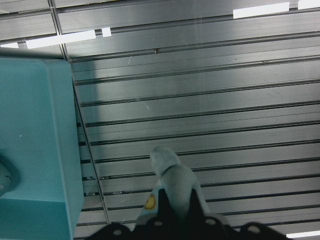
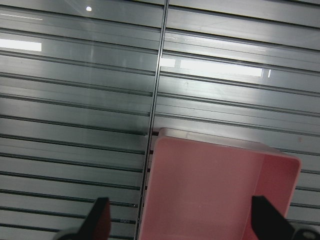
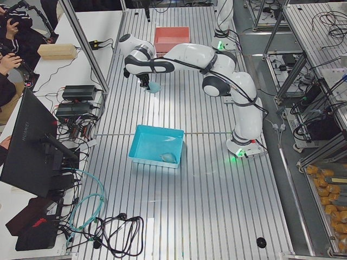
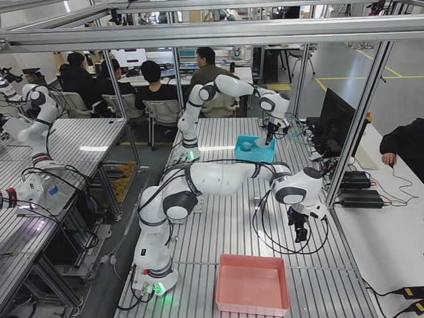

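My left gripper [image 3: 143, 84] is shut on a pale blue-grey soft object [image 1: 175, 185] with a small yellow patch, held above the metal table beside the blue bin [image 3: 135, 142]. A similar pale object [image 3: 168, 157] lies inside that bin. My right gripper [image 4: 298, 232] hangs over the table by the pink bin [image 4: 252, 281], its fingers apart in the right wrist view with nothing between them; that bin looks empty.
Ribbed metal table [image 3: 206, 189] with broad bare areas. Loose cables [image 3: 119, 233] lie at the near left edge. A monitor [image 3: 32, 146] and black boxes [image 3: 78, 92] stand on the side desk.
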